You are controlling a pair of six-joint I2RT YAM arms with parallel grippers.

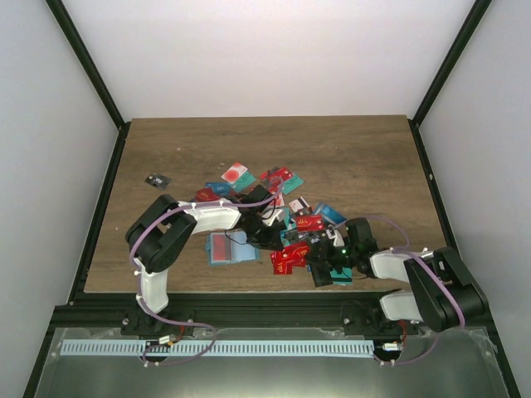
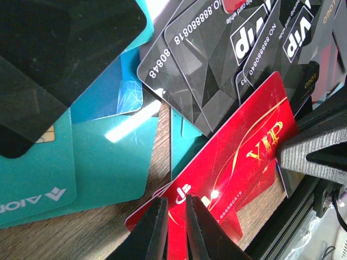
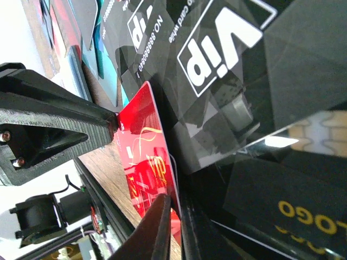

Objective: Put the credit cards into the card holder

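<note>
A blue card holder [image 1: 235, 248] lies at the front centre, beside my left gripper [image 1: 271, 242]. In the left wrist view its fingertips [image 2: 191, 206] are at a red VIP card [image 2: 238, 151], close together; what is between them is unclear. My right gripper [image 1: 326, 250] is low over the card pile. In the right wrist view its fingers [image 3: 152, 233] are at the edge of the red card [image 3: 143, 151], among black VIP cards [image 3: 227, 59]; whether they grip it is unclear. Red, black and teal cards [image 2: 108, 162] overlap around both grippers.
More cards [image 1: 280, 177] are scattered behind the arms, and a lone dark card [image 1: 158, 180] lies at the left. The back and left of the wooden table are mostly bare. Both arms crowd the front centre, close together.
</note>
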